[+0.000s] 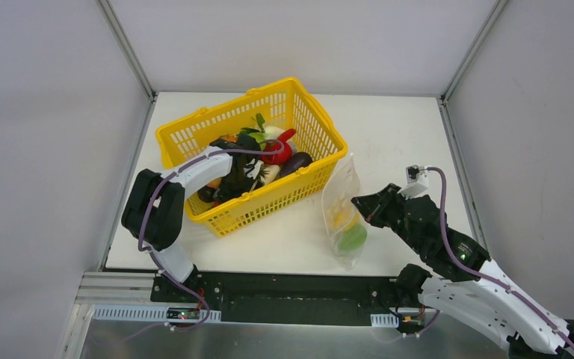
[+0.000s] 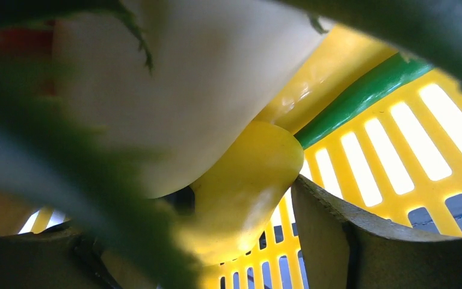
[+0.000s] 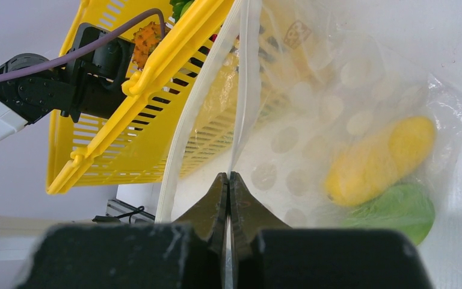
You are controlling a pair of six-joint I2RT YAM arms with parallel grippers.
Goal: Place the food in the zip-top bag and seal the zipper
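The clear zip top bag (image 1: 340, 202) stands to the right of the basket, its mouth partly open. A yellow fruit (image 3: 370, 159) and a green item (image 3: 397, 211) are inside it. My right gripper is shut on one edge of the bag's mouth, where a white zip strip (image 3: 249, 78) runs down to the fingertips. Down in the basket, my left gripper is open. A smooth yellow fruit (image 2: 246, 180) shows between and beyond its spread fingers. Blurred green leaves cover much of its left finger.
The yellow basket (image 1: 325, 161) holds mixed produce, including a red pepper (image 1: 277, 153) and an eggplant (image 1: 296, 164). In the left wrist view, a large white vegetable (image 2: 174, 90) lies close by. Bare white table (image 1: 403, 134) shows at the back right.
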